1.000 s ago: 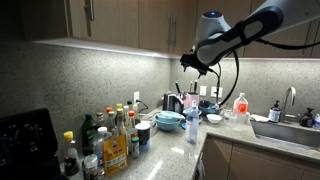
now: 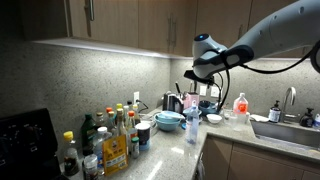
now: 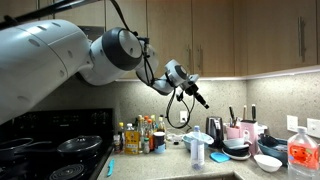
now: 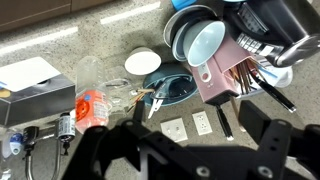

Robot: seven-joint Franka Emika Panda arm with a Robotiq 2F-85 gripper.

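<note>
My gripper (image 2: 204, 79) hangs in the air above the back corner of the counter, below the upper cabinets. In the wrist view, its dark fingers (image 4: 262, 150) stand wide apart at the lower edge, with nothing held between them. Beneath it are a pink utensil holder (image 4: 222, 78) with knives and utensils, a light blue cup (image 4: 205, 42), a dark bowl (image 4: 175, 85) and a white round dish (image 4: 142, 62). A clear bottle with an orange label (image 4: 92, 105) lies to their left in that view. None of these touches the gripper.
A pale bottle (image 3: 197, 152) stands near the counter's front edge, with blue bowls (image 2: 168, 119) behind it. Several bottles and jars (image 2: 115, 145) crowd the left. The sink (image 2: 285, 132) is at the right. Upper cabinets (image 3: 215, 40) hang close to the arm.
Over the last second the gripper has come down in the first exterior view. The counter objects have stayed put.
</note>
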